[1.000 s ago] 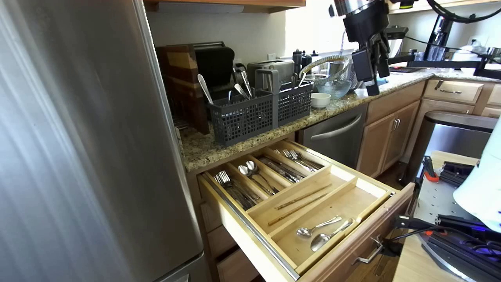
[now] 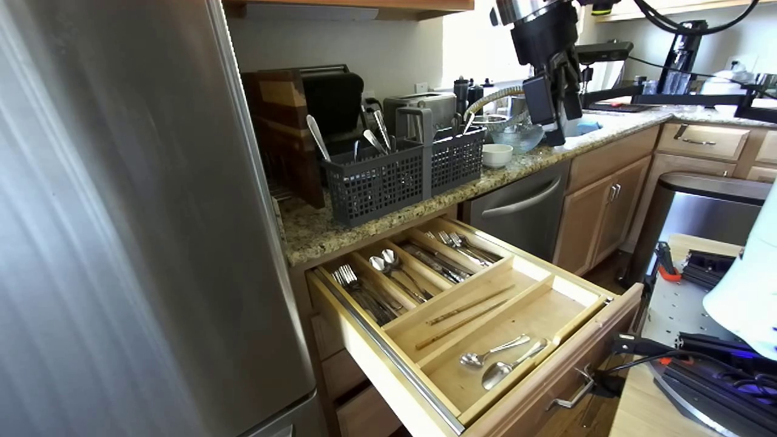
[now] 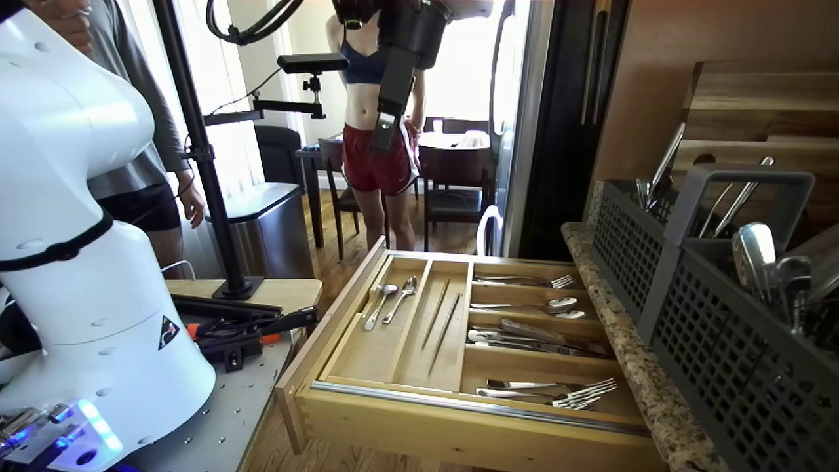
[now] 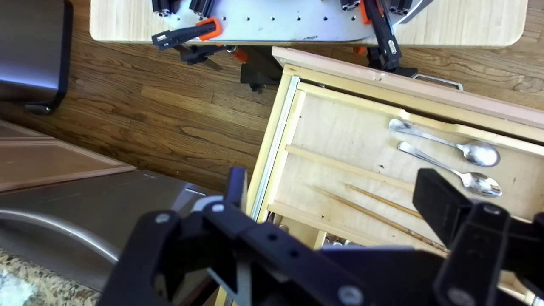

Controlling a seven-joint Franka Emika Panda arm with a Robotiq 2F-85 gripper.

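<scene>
My gripper [image 2: 557, 135] hangs in the air above the far side of the open drawer [image 2: 379, 349], well clear of it. In the wrist view its fingers [image 4: 439, 206] stand wide apart with nothing held; the gripper is open. Two spoons [image 4: 471, 168] lie in the drawer's front compartment. Two chopsticks [image 4: 377, 214] rest in the long compartment behind them. Forks [image 2: 357, 287], longer spoons [image 2: 393, 269] and knives [image 3: 527, 337] fill the short rear compartments. On the counter stands a grey cutlery basket [image 2: 379, 182] with several utensils sticking up from it.
A steel fridge [image 2: 145, 218] borders the drawer on one side, a dishwasher [image 2: 521, 211] on the other. A white bowl [image 2: 497, 154] and a glass bowl [image 2: 521, 137] sit past the basket. Two people [image 3: 379, 102] stand behind the drawer in exterior view 2.
In exterior view 1 my gripper has shifted left, toward the basket, and is still up in the air. The drawer, its cutlery and the basket look unchanged.
</scene>
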